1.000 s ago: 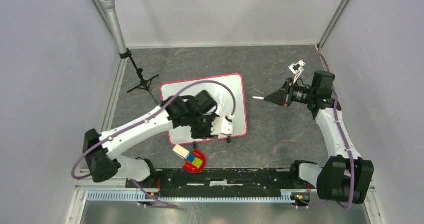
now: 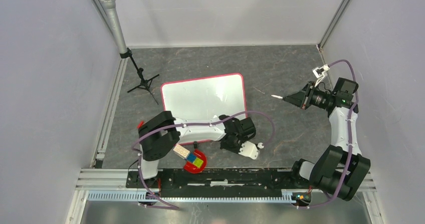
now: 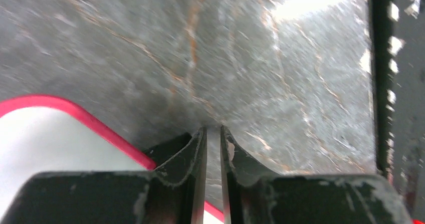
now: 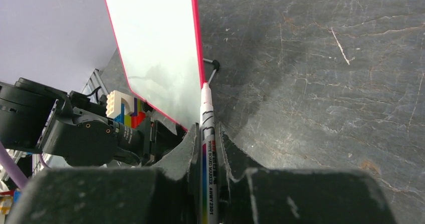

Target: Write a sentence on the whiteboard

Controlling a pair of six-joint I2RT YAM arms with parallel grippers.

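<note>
The whiteboard point(image 2: 200, 97), white with a red rim, stands tilted on the grey floor; the left arm covers its lower edge in the top view. No clear writing shows on its visible surface. My right gripper is shut on a whiteboard marker point(image 4: 208, 156), whose pale tip points away from the fingers. From above, the marker point(image 2: 276, 96) points left toward the board, with bare floor between. Over the board's lower right edge hangs my left gripper, its fingers drawn nearly together. Only floor and red rim show through their narrow gap.
A red toy piece point(image 2: 190, 168) with coloured blocks point(image 2: 182, 152) sits below the board's lower left corner. A microphone point(image 2: 114, 23) on a tripod point(image 2: 143, 81) stands at the back left. Bare floor point(image 2: 280, 129) extends right of the board.
My left arm has swung right and toward the front, off the board's middle to its lower right edge. The right gripper has drawn back to the right with the marker.
</note>
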